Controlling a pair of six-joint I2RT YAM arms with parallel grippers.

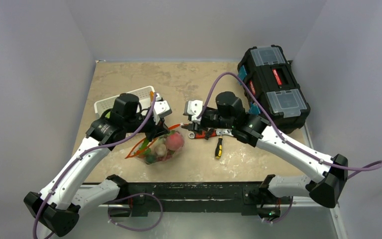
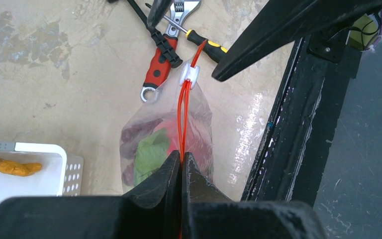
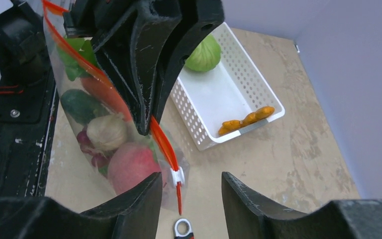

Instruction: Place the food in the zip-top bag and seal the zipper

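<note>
The clear bag [image 1: 166, 157] stands near the front of the table with food inside: a pinkish-red round item [image 3: 132, 167], a pale bulb [image 3: 107, 132] and leafy greens. Along its mouth runs an orange-red zipper [image 3: 165, 144], bearing a white slider [image 2: 189, 74] near the right end. My left gripper is shut on the zipper, the strip passing between its fingertips. My right gripper is open, its fingers spread to either side of the slider end. In the left wrist view those fingers [image 2: 229, 67] appear around the slider without clearly touching it.
A white basket [image 3: 199, 129] behind the bag holds a green round vegetable [image 3: 205, 54] and a yellow-brown piece [image 3: 248, 119]. A wrench [image 2: 158, 69] and a screwdriver [image 1: 219, 148] lie to the bag's right. A black toolbox [image 1: 273, 82] stands at the back right.
</note>
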